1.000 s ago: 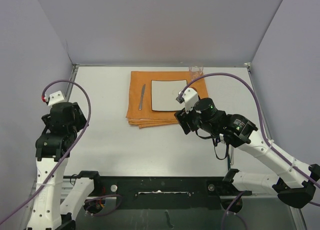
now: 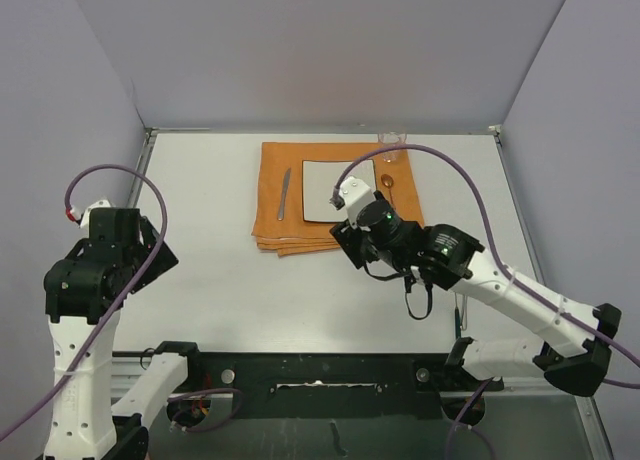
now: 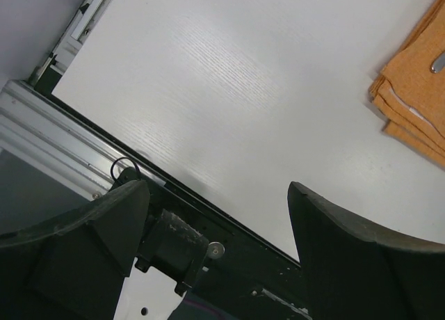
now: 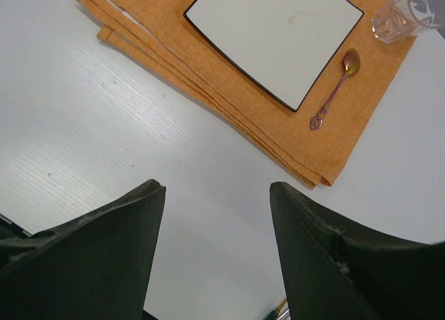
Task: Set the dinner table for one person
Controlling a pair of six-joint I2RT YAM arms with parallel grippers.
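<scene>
An orange placemat [image 2: 270, 190] lies folded at the table's back middle, bearing a white square plate [image 2: 325, 190], a knife [image 2: 284, 194] left of it, a spoon [image 2: 388, 188] right of it and a clear glass [image 4: 393, 24] at the back right corner. My left gripper [image 2: 150, 255] hangs over the table's left edge, open and empty. My right gripper [image 2: 355, 245] is above the mat's front edge, right of centre, its fingers parted with nothing between them in the right wrist view.
More utensils [image 4: 277, 309] lie partly hidden at the table's right front. The white table [image 2: 210, 280] is clear to the left and front middle. Grey walls enclose the back and sides.
My right arm has shifted left, toward the middle of the table. My left arm has moved slightly left and turned. The place setting is unchanged.
</scene>
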